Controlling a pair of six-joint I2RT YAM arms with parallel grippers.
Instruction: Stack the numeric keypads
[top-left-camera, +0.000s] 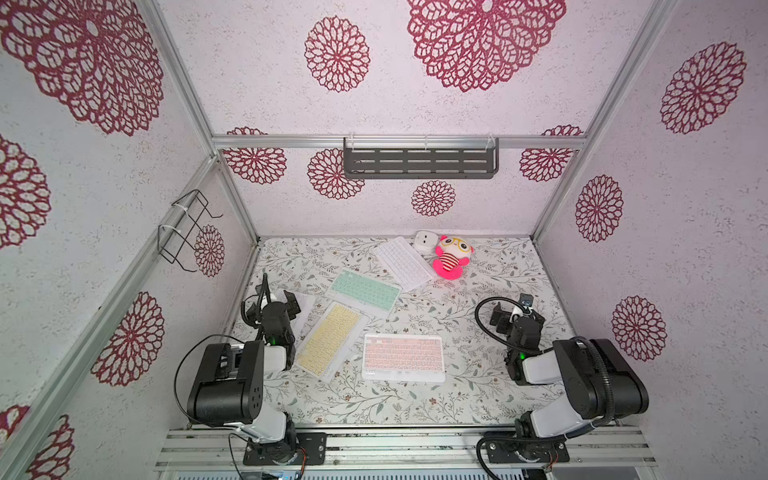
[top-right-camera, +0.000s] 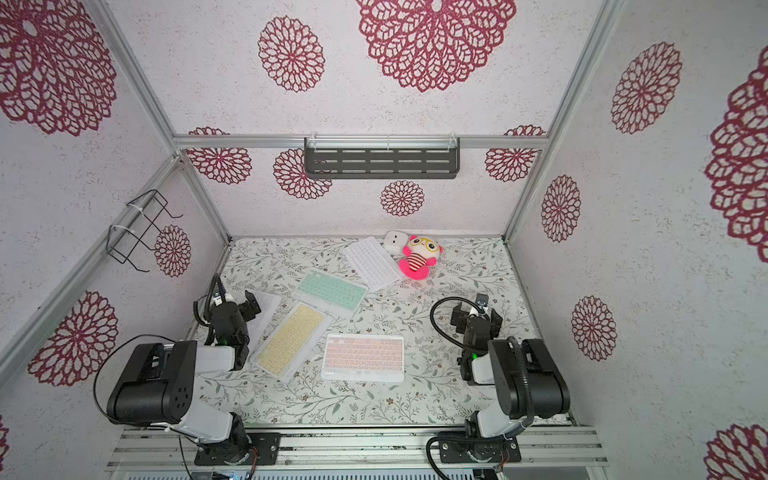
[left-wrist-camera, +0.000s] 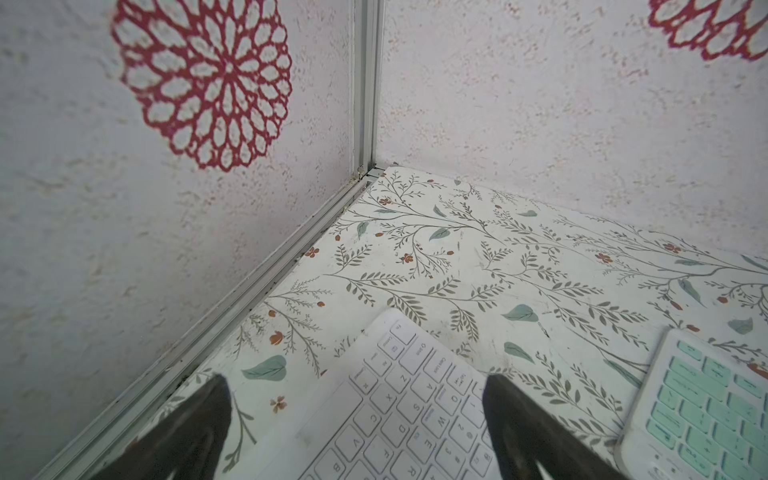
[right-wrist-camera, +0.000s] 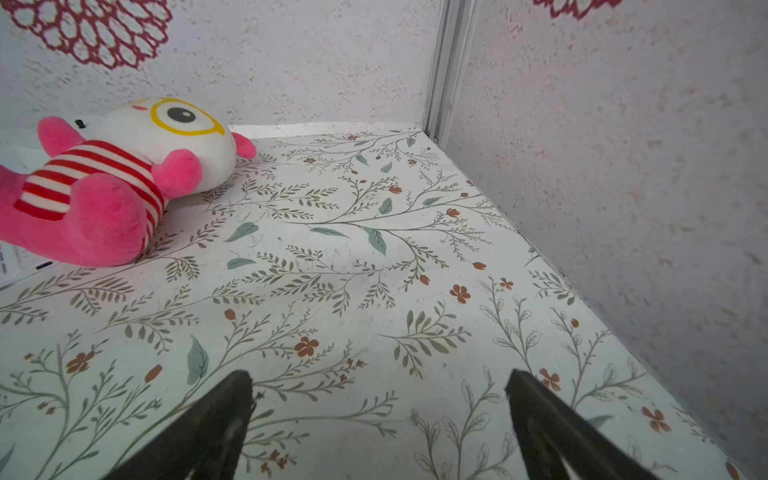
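Note:
Several thin keypads lie apart from one another, flat on the floral table. A pink one is at the front middle, with a tilted yellow one to its left. Behind these lies a green keypad, and a white keypad is farther back. Another white keypad rests at the left, partly hidden under the left arm. My left gripper hovers open over that left keypad, nothing held. On the right, my right gripper stands open above bare table, its fingers apart and empty.
A pink-and-white plush toy and a small white box-like thing sit at the back, against the far white keypad. A grey shelf hangs on the back wall, a wire rack on the left. The table's right side is mostly clear.

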